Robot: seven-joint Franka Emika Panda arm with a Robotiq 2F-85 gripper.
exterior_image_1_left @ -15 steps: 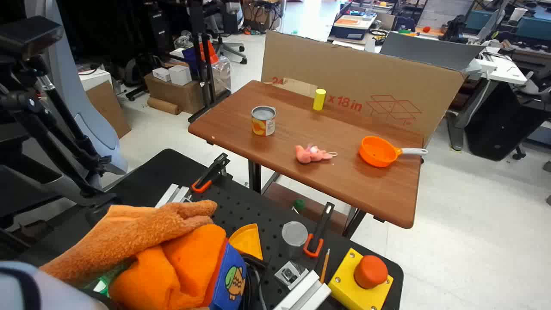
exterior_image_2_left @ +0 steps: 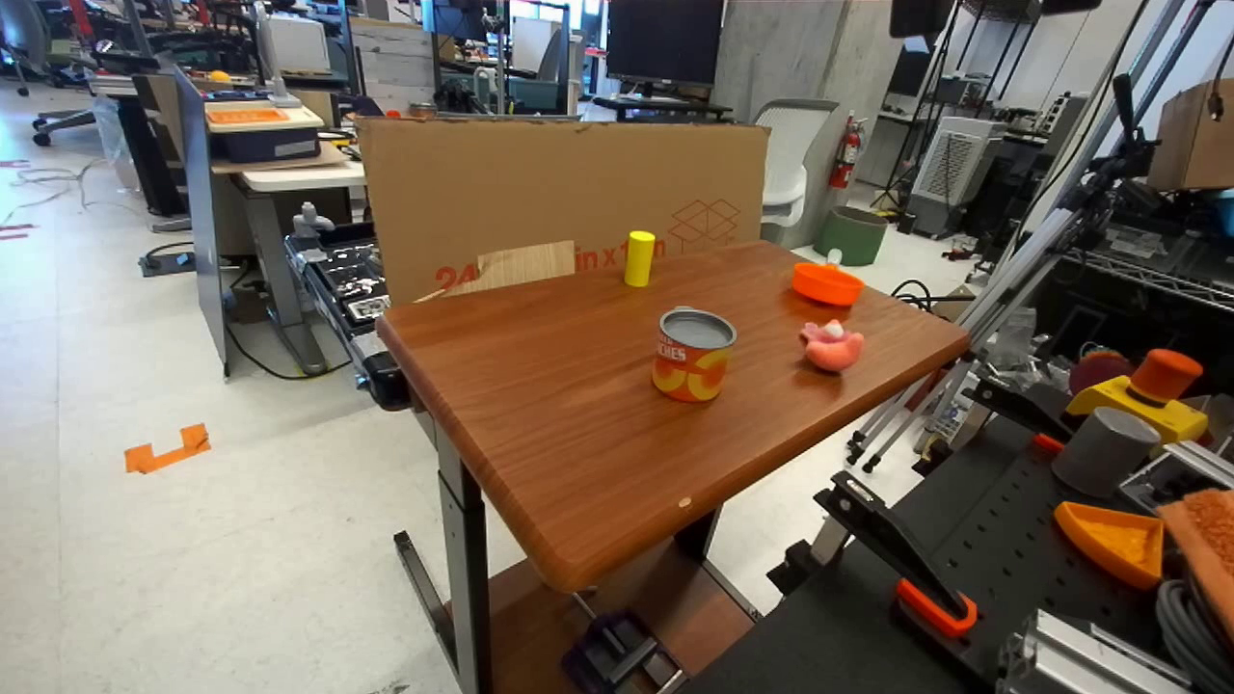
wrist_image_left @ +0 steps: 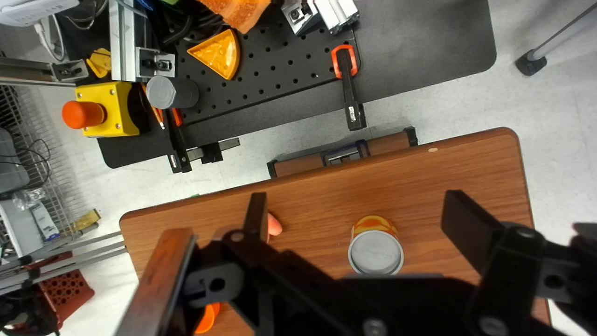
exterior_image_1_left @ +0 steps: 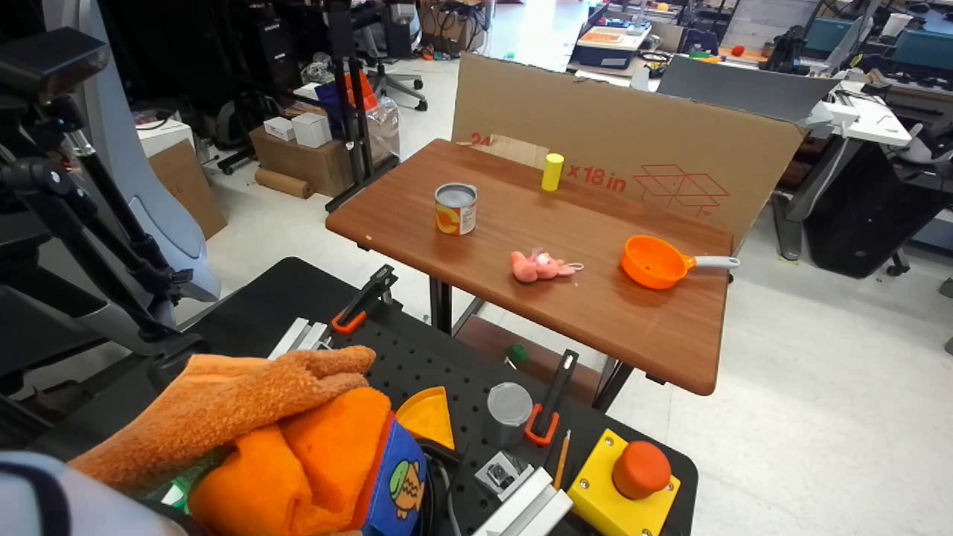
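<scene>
Wide apart in the wrist view, the black fingers (wrist_image_left: 256, 215) of my gripper stand open with nothing held between them. A peach can (wrist_image_left: 376, 252) shows below, on the wooden table and apart from the fingers. The can (exterior_image_1_left: 456, 210) stands upright near the table's left side in exterior view 1. A pink plush toy (exterior_image_1_left: 538, 265) lies near the front edge. To its right sits an orange strainer (exterior_image_1_left: 654, 263) with a grey handle. A yellow cylinder (exterior_image_1_left: 553, 173) stands at the back. In the wrist view my gripper partly hides the toy (wrist_image_left: 274, 224) and strainer (wrist_image_left: 207, 319).
A cardboard panel (exterior_image_1_left: 625, 134) borders the table's back edge. A black bench (exterior_image_1_left: 384, 384) in front holds clamps, an orange towel (exterior_image_1_left: 295, 447), a grey cylinder (exterior_image_1_left: 509, 412) and a yellow box with a red button (exterior_image_1_left: 641, 469). Bare tabletop (exterior_image_2_left: 555, 382) lies around the can.
</scene>
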